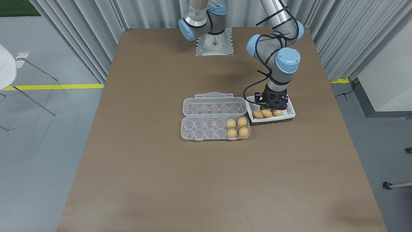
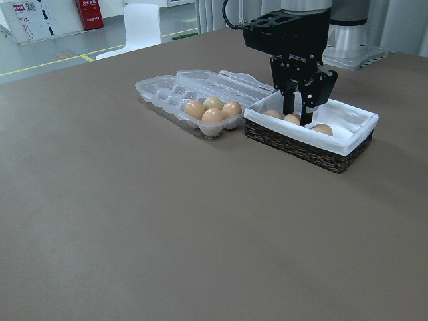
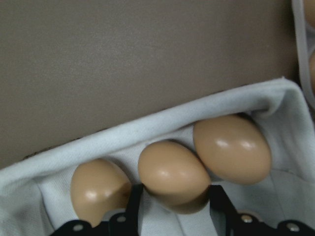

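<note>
My gripper is down in the white-lined basket (image 2: 307,140), its two black fingers on either side of the middle egg (image 3: 172,169); whether they grip it I cannot tell. An egg (image 3: 98,191) lies to the left in the wrist view and another (image 3: 231,147) to the right. A clear open egg carton (image 1: 209,129) beside the basket holds several eggs (image 1: 242,122) at its right end, with its other cups empty.
The robot's base plate (image 1: 215,48) stands at the back of the brown table (image 1: 216,178). The table is clear in front of and left of the carton.
</note>
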